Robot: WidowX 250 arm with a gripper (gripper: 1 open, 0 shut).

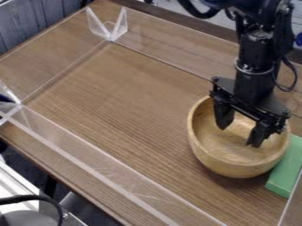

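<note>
A round tan wooden bowl (222, 157) sits on the wooden table at the right. My black gripper (245, 122) reaches down into it from the top, its fingers spread open over the bowl's interior. I cannot see anything held between them.
A green object (284, 174) lies right of the bowl. A clear plastic piece (108, 26) stands at the back left. Clear strips run along the table's left and front. A dark cable shows at the lower left. The table's middle and left (106, 88) are bare.
</note>
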